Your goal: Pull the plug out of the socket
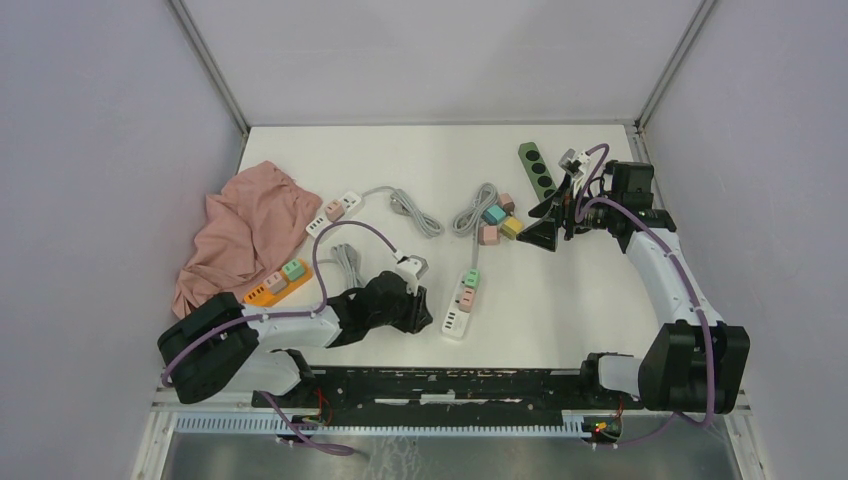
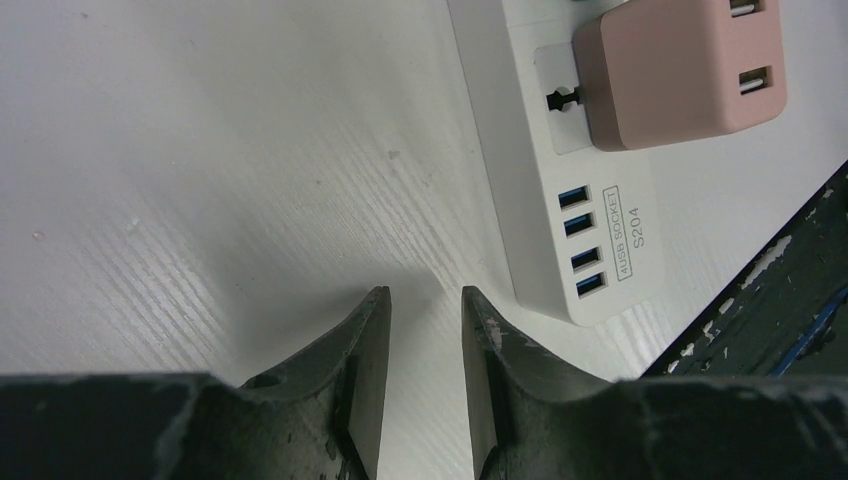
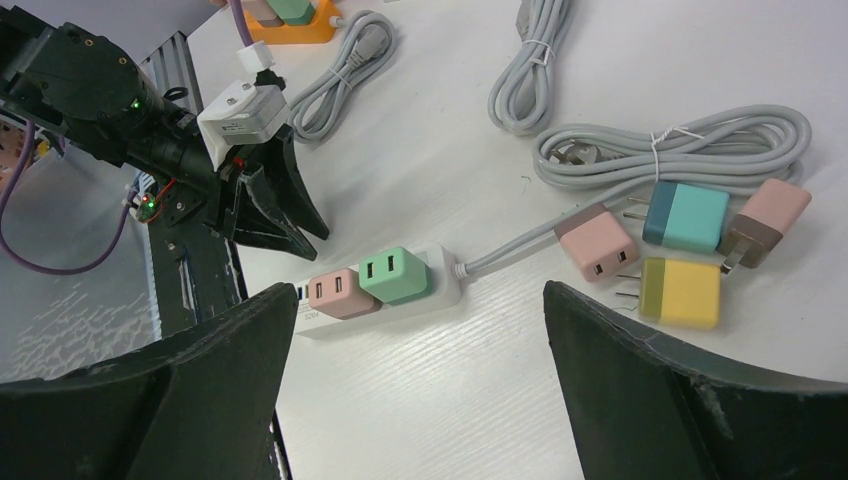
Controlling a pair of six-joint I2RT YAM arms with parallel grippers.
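A white power strip [image 1: 455,321] lies at the front middle of the table. A pink plug [image 2: 690,75] sits in it above the USB ports, and a green plug [image 3: 395,275] is seated beside the pink one, toward the cable end. My left gripper is left of the strip and apart from it. A gap shows between its fingertips, and only bare table is seen there. Far from the strip, at the back right, my right gripper [image 1: 540,224] is wide open and empty.
Loose plugs, among them a yellow one [image 3: 680,293] and a teal one [image 3: 686,217], lie behind the strip near a coiled grey cable [image 1: 475,210]. An orange strip [image 1: 264,297] and a pink cloth [image 1: 240,235] occupy the left. Right of the white strip the table is clear.
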